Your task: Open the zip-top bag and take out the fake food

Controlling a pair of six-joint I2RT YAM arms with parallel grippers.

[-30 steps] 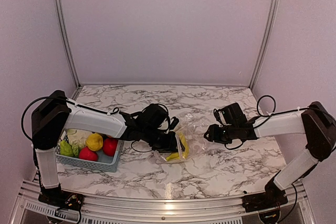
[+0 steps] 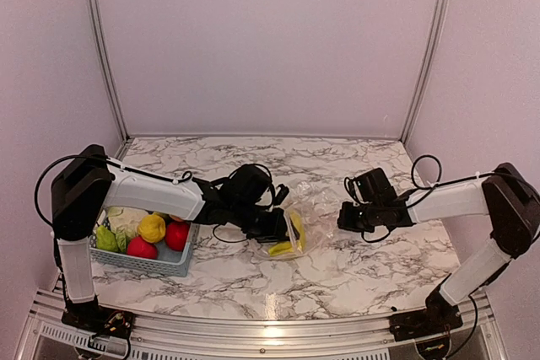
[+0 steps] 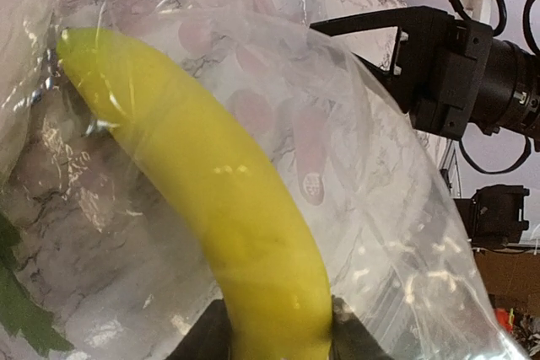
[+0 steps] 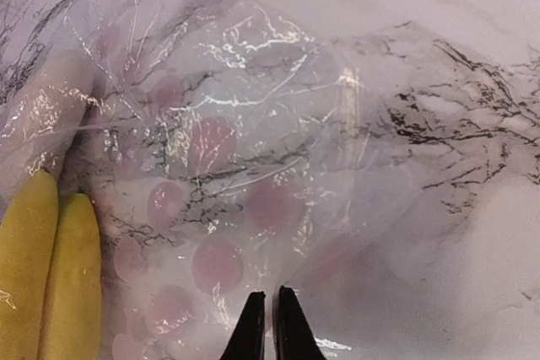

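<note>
A clear zip top bag [image 2: 316, 217] with pinkish dots lies mid-table, holding yellow fake bananas [image 2: 287, 248]. In the left wrist view one banana [image 3: 219, 183] stretches up from between my left gripper's [image 3: 274, 330] fingers, which flank its near end; whether they press on it is unclear. The film's edge [image 3: 439, 242] arches over that view. My right gripper sits at the bag's right side, its fingers close together with a narrow gap. A fold of film [image 4: 278, 280] meets these fingertips; a firm hold cannot be made out. Two yellow pieces [image 4: 72, 271] show at left.
A grey basket [image 2: 139, 263] at the left holds several fake foods, including a yellow one [image 2: 152, 228] and a red one [image 2: 142, 247]. A green leafy piece [image 3: 25, 292] shows in the left wrist view. The table's back and front middle are clear.
My right gripper has shifted slightly to the right. The bag and the banana inside have moved a little as well. The left arm stays nearly in place.
</note>
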